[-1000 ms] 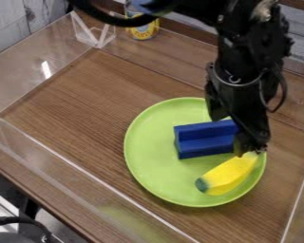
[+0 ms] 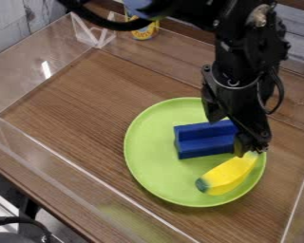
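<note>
A green plate (image 2: 155, 166) rests on the wooden table, holding a blue block (image 2: 205, 145) and a yellow banana-like object (image 2: 223, 176) at its lower right. My black gripper (image 2: 235, 125) reaches down from the top over the plate's right side, low beside the blue block and just behind the yellow object. It is open. Its fingertips are dark and partly hard to make out against the block, so whether they touch either thing is unclear.
A yellow can (image 2: 144, 27) stands at the back of the table. Clear plastic side walls border the wooden table (image 2: 79, 104), whose left part is free. Black cables lie at the lower left.
The arm and gripper have shifted very slightly. The objects on the plate look unchanged.
</note>
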